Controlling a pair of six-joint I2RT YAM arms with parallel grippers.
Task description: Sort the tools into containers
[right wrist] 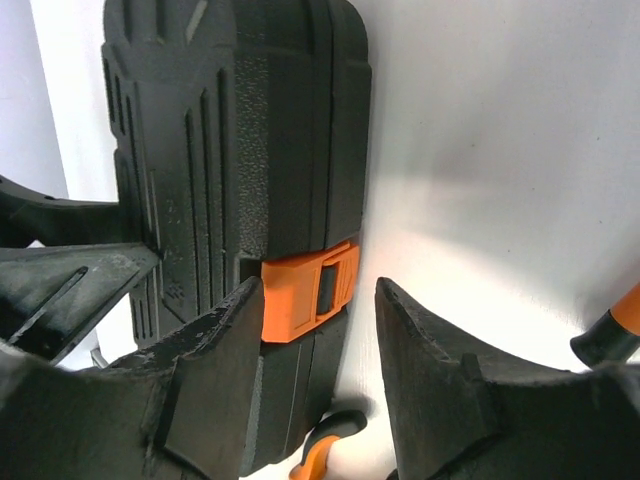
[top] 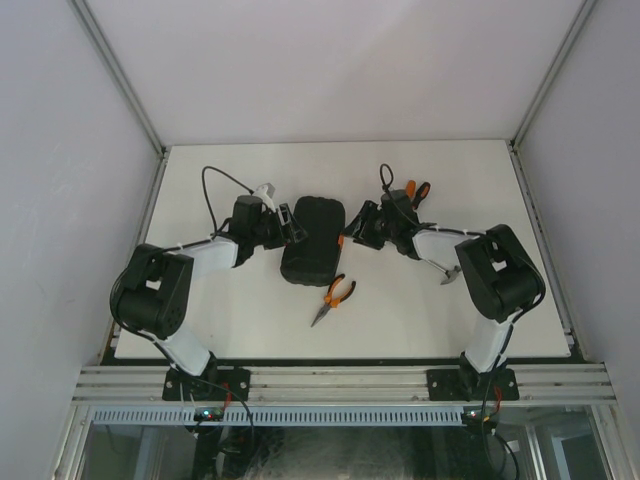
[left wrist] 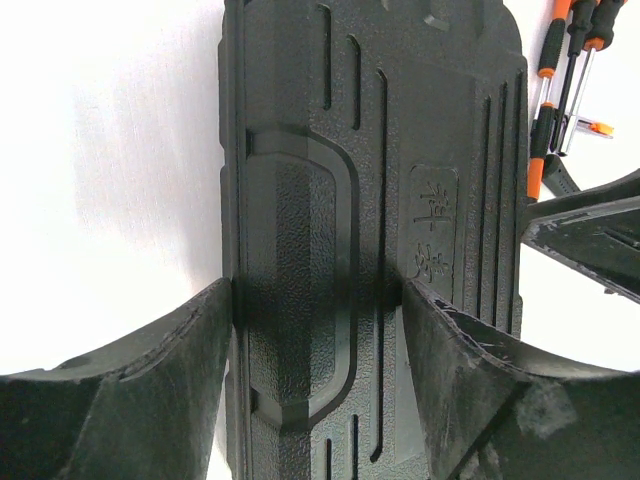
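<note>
A black plastic toolbox lies closed in the middle. My left gripper sits over its left side, fingers apart on the case. My right gripper is at its right side, fingers apart around the orange latch. Orange-handled pliers lie in front of the case. Screwdrivers lie beyond it to the right, and a metal tool is partly hidden under the right arm.
Tool handles show behind the right gripper. The white table is clear at the front left and along the back behind the case.
</note>
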